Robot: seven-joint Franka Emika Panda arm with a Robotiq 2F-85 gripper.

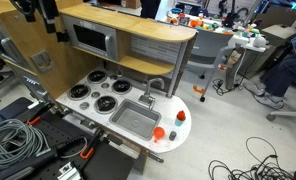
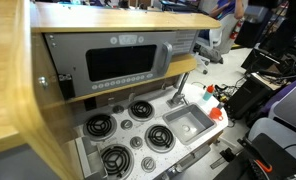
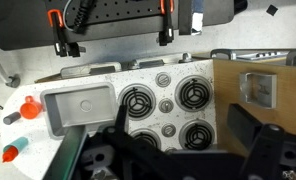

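Observation:
My gripper stands open in the wrist view, its two dark fingers wide apart with nothing between them. Below it lies the toy stovetop, where a burner [image 3: 195,93] and several others show bare. A grey sink [image 1: 137,119] is set into the counter and looks empty. On the counter's rounded end are a red-orange item [image 1: 159,133] and a teal bottle with an orange cap [image 3: 15,149]. In the first exterior view the arm hangs at the upper left, in front of the wooden cabinet [image 1: 54,70].
A silver microwave [image 2: 123,62] sits under the wooden shelf [image 1: 138,25], behind the burners. The faucet [image 1: 150,90] rises behind the sink. A silver fitting [image 3: 258,90] is on the wooden side panel. Coiled cables [image 1: 13,143] lie at the front left.

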